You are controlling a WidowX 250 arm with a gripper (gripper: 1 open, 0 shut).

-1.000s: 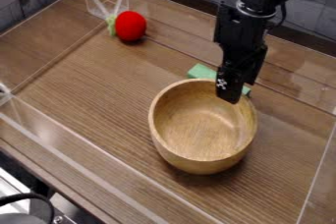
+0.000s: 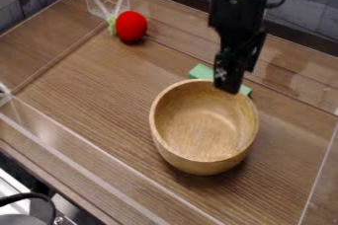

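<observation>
A large tan wooden bowl (image 2: 204, 127) sits at the centre right of the wooden table. A mint-green block (image 2: 201, 72) lies just behind its rim, partly hidden by the black gripper (image 2: 227, 69). The gripper hangs over the block and the bowl's back edge, its two dark fingers pointing down and apart. Nothing clearly shows held between them.
A red ball (image 2: 130, 27) with a small clear-and-green item (image 2: 109, 10) beside it stands at the back left. The left and front of the table (image 2: 79, 111) are mostly clear. A black cable loop is at the lower left corner.
The gripper has shifted slightly up and left, and its fingers stand farther apart than before. The bowl, block and red ball look unmoved.
</observation>
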